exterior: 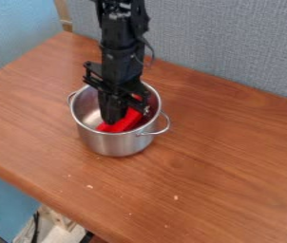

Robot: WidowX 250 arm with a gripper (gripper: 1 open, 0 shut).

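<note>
A steel pot point(108, 140) with two side handles stands on the wooden table, left of centre. Inside it lies a red object point(124, 121), partly hidden by my black gripper point(114, 106), which reaches down from above into the pot's mouth. The fingertips are dark and overlap each other in this view; the gripper looks shut, and I see nothing clearly between its fingers.
The wooden table point(216, 180) is clear to the right and in front of the pot. A grey padded wall point(229, 43) runs along the back, and the table's left edge drops to a blue surface.
</note>
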